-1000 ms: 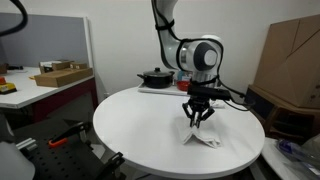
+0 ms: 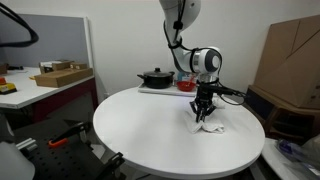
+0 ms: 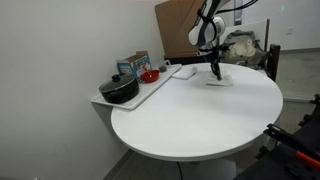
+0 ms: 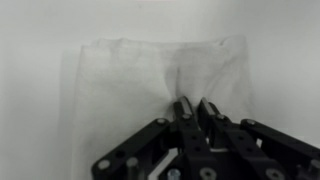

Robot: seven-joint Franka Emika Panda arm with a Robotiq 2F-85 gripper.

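Observation:
A white cloth [image 2: 208, 125] lies partly on the round white table, toward its right side in exterior view 1. My gripper [image 2: 199, 119] points down at it, shut on a pinched fold. In the wrist view the fingertips [image 4: 186, 106] are close together, and creases in the cloth [image 4: 125, 85] run toward them. Exterior view 2 has the cloth [image 3: 211, 80] near the table's far side, beneath the gripper [image 3: 217, 77].
A black pot [image 3: 120, 89] and a red bowl [image 3: 150, 76] stand on a white shelf along the table's edge. Cardboard boxes [image 2: 62, 76] are at the left. Much of the white table [image 2: 140, 130] is bare.
The gripper has moved away from exterior view 1, toward the table's far side and slightly right. The cloth has shifted with it and its folds have changed.

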